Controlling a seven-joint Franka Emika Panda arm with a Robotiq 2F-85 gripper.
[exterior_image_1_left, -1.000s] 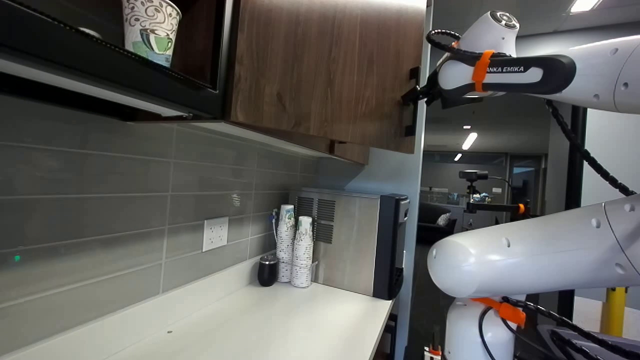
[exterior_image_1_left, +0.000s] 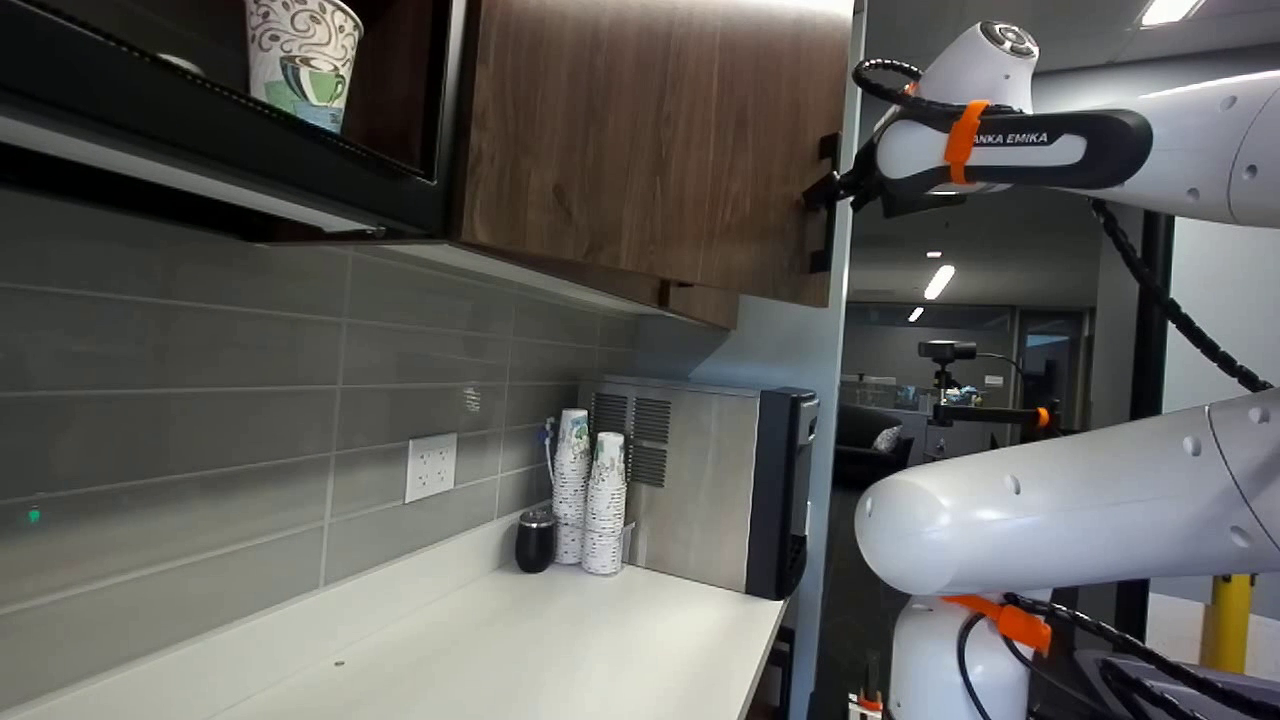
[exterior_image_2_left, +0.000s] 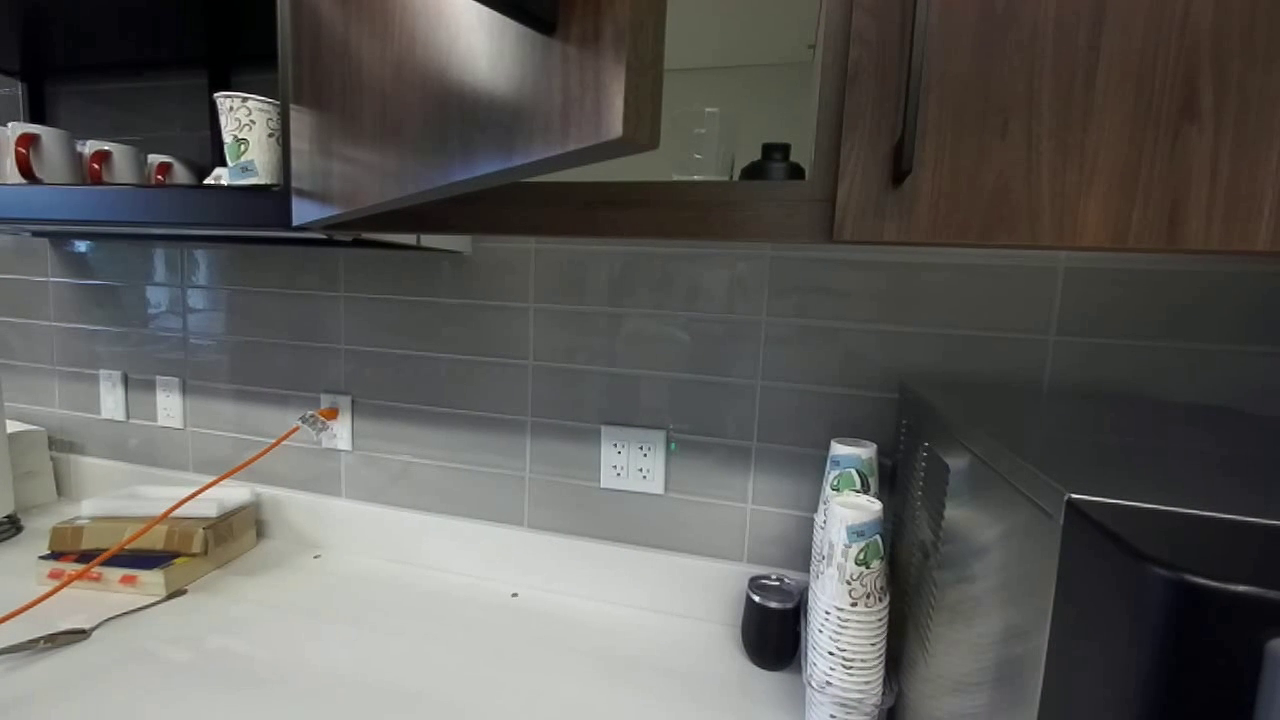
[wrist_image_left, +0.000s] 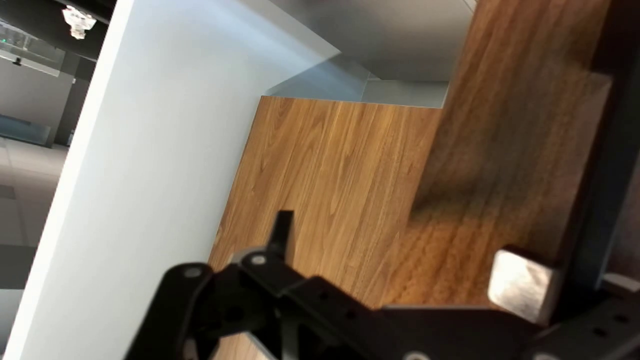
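Observation:
The brown wooden cabinet door (exterior_image_1_left: 654, 144) stands part way open, swung out from the cabinet. A black bar handle (exterior_image_1_left: 821, 258) runs along its free edge. In exterior view 1 my gripper (exterior_image_1_left: 828, 192) is at that handle. From the wrist, my gripper appears open, its fingers wide apart. One finger (wrist_image_left: 279, 239) is out past the door's edge; on the other side a silvery block (wrist_image_left: 520, 285) sits against the dark handle (wrist_image_left: 600, 180). Whether it is a finger pad or part of the handle is unclear. Exterior view 2 does not show the gripper.
Inside the cabinet a black-lidded item (exterior_image_2_left: 771, 163) is visible. Below, stacked paper cups (exterior_image_2_left: 847, 624) and a black tumbler (exterior_image_2_left: 771, 624) stand beside a steel machine (exterior_image_1_left: 708, 480). Mugs (exterior_image_2_left: 46, 154) line the open shelf at left. Much of the white counter (exterior_image_2_left: 480, 660) is clear.

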